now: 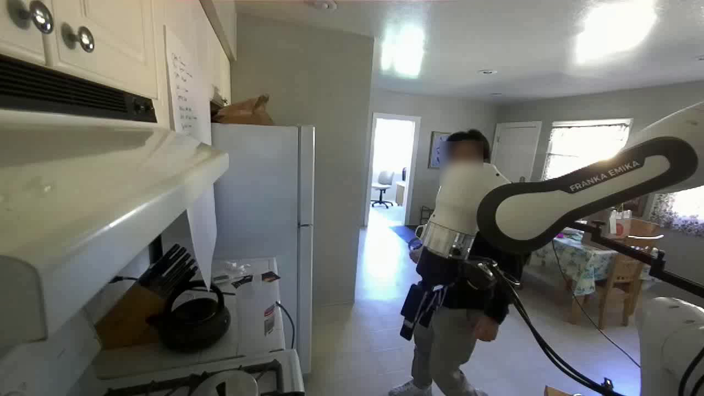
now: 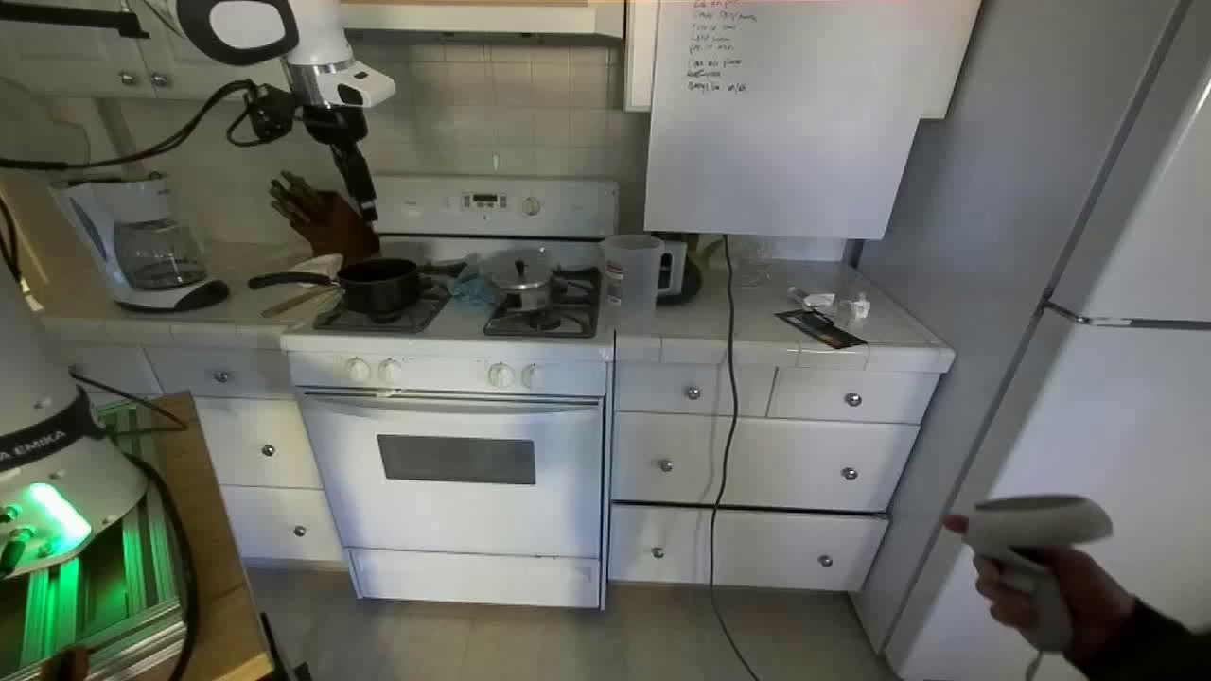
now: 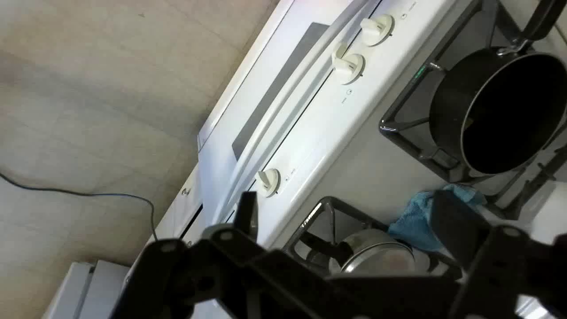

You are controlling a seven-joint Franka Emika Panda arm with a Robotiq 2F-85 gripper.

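Observation:
My gripper is open in the wrist view, its two dark fingers wide apart with nothing held between them. In exterior view 2 the gripper [image 2: 365,202] points down, appearing above the black saucepan. That saucepan [image 2: 377,288] stands on a left burner; the wrist view shows the dark inside of the saucepan [image 3: 513,114]. A metal pot with a lid [image 2: 522,276] sits on the right burners, and a crumpled blue cloth [image 3: 417,220] lies between the two pots. In exterior view 1 the gripper [image 1: 410,319] shows in front of a standing person.
A translucent pitcher [image 2: 631,278] stands right of the stove. Left of it are a knife block [image 2: 341,227] and a coffee maker [image 2: 153,250]. A black kettle [image 1: 194,323] rests on the counter. One person [image 1: 455,317] stands behind the arm. Stove knobs [image 3: 348,66] line the front edge.

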